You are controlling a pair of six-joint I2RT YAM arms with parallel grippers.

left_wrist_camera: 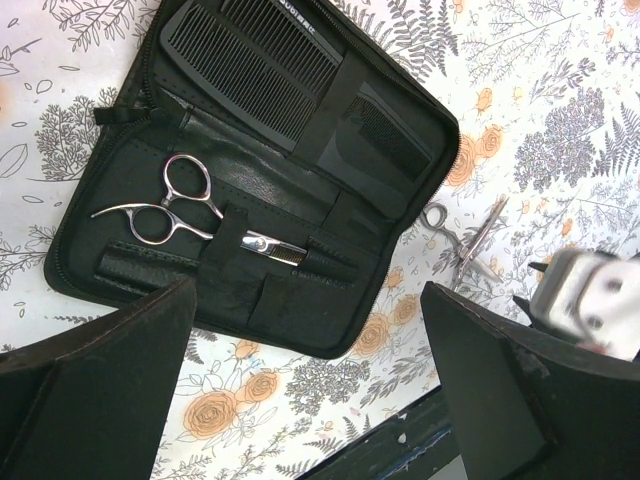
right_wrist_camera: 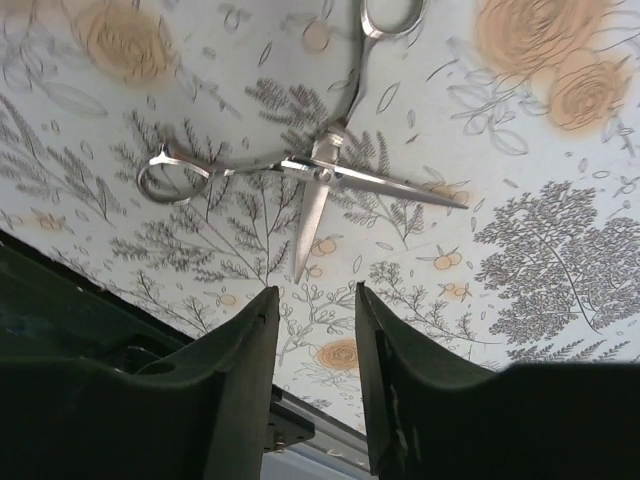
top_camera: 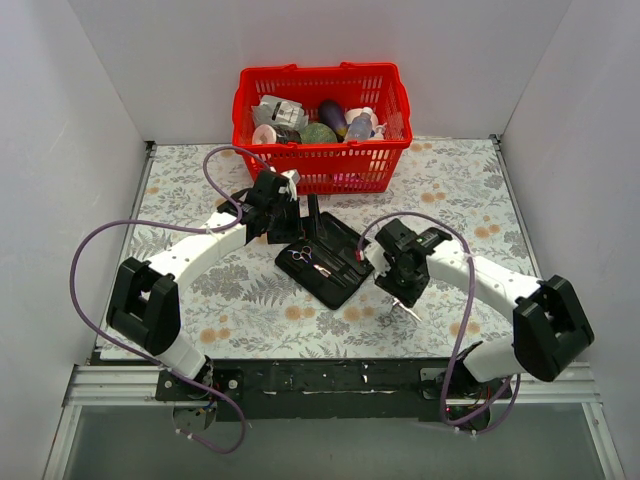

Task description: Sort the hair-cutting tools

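Note:
The open black case [top_camera: 322, 270] lies mid-table. Strapped in it are silver scissors [left_wrist_camera: 205, 215] and a black comb [left_wrist_camera: 250, 75]. A second pair of scissors [right_wrist_camera: 325, 175] lies on the cloth right of the case, its blades spread crosswise. Over these loose scissors, my right gripper stands open and empty, its fingertips just short of the blade tip in the right wrist view. My left gripper is wide open above the case, with nothing held.
A red basket [top_camera: 320, 170] full of assorted items stands behind the case. Patterned cloth [top_camera: 250, 315] is clear in front and to the left. The right arm's wrist [left_wrist_camera: 590, 300] shows beside the loose scissors.

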